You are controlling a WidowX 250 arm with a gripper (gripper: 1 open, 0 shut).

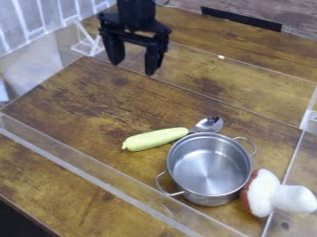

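My black gripper (133, 54) hangs high over the back left of the wooden table, open, with nothing seen between its fingers. Well below it, toward the front, a pale green corn cob (154, 139) lies diagonally. A steel spoon (209, 124) lies to its right. A steel pot (209, 168) with two handles stands at the front right, empty. Beside the pot at the right edge lies a toy mushroom with a white stem and a red-brown cap.
Clear low walls border the wooden table (74, 120). The left and back of the table are free. A small white stand is at the back left, beside the gripper.
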